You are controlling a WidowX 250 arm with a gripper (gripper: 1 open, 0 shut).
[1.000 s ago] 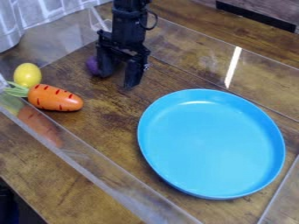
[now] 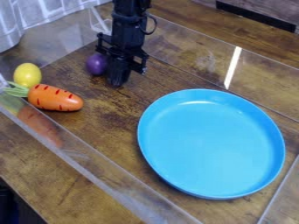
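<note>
My black gripper (image 2: pixel 115 65) is low over the wooden table at the upper middle, beside a purple round object (image 2: pixel 96 63) that looks like a plastic vegetable. Its fingers are dark and close together; whether anything is between them is hard to see, and the purple object sits at their left side.
A toy carrot (image 2: pixel 52 98) and a yellow lemon (image 2: pixel 26 75) lie at the left. A large blue plate (image 2: pixel 211 143) fills the lower right. Clear plastic walls edge the work area. The wood between carrot and plate is bare.
Since a second ago the fingers have drawn in from a wider spread, and more of the purple object shows at their left. More of the purple object shows than about a second ago.
</note>
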